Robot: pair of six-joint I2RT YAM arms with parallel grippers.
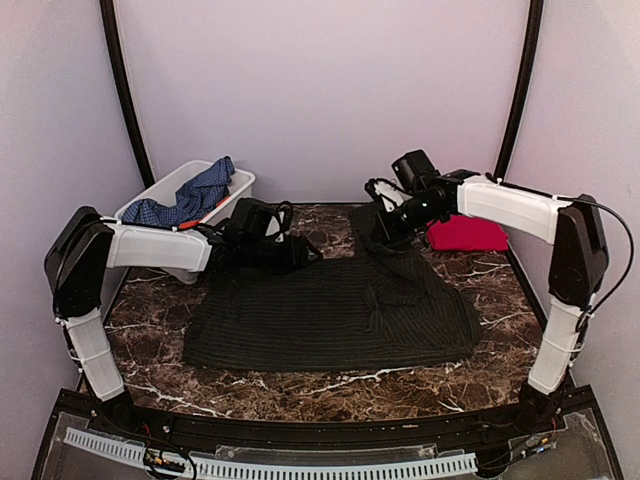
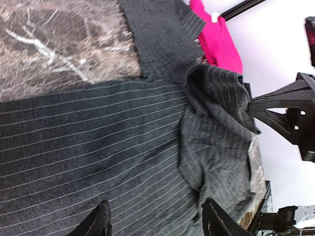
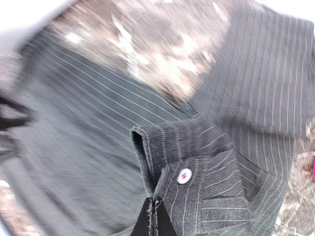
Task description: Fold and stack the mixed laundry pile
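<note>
A dark pinstriped shirt (image 1: 280, 320) (image 2: 88, 142) lies spread on the marble table, with a sleeve (image 2: 157, 39) extending toward the back. My right gripper (image 1: 385, 225) is shut on a lifted fold of the shirt (image 2: 216, 93), which has a white button (image 3: 184, 175) showing. My left gripper (image 1: 300, 255) stands open above the shirt's middle, with nothing visible between its fingers.
A white bin (image 1: 160, 190) with a blue checked cloth (image 1: 185, 205) stands at back left. A folded pink item (image 1: 470, 235) lies at back right. The table's front strip is clear; walls bound the sides.
</note>
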